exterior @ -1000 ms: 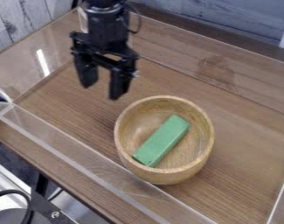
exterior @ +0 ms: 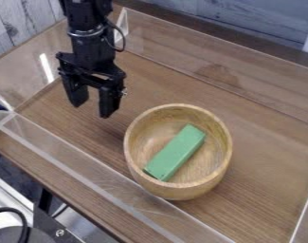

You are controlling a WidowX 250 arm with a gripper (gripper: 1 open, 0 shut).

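A black robot arm [exterior: 90,47] stands at the upper left, reaching down to my gripper [exterior: 93,100], whose two dark fingers point down over bare wooden table, left of and apart from a round wooden bowl. The fingers stand open, with nothing seen between them. The bowl [exterior: 214,176] holds a green rectangular block [exterior: 175,152], lying diagonally on its bottom.
The wooden table [exterior: 251,76] is clear at the right and upper middle. Clear panels edge it along the left and lower left. A dark cable [exterior: 17,214] lies at the bottom left corner.
The arm and gripper have moved leftward, away from the area above and behind the bowl. The bowl and green block look unchanged.
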